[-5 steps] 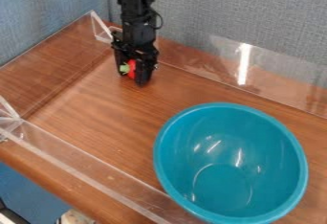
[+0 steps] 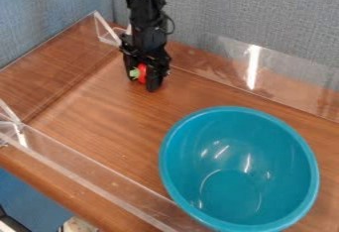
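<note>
My black gripper (image 2: 145,71) reaches down from the top to the wooden surface at the back left. It is shut on a small red and green object (image 2: 138,73), mostly hidden behind the black fingers, so its shape is unclear. A large teal bowl (image 2: 239,157) stands at the front right, apart from the gripper.
Clear walls edge the wooden tray (image 2: 119,137) at back, left and front. The middle of the floor between gripper and bowl is bare. Grey padded walls stand behind and to the left.
The gripper and the small object in it have shifted slightly to the right. The bowl has not moved.
</note>
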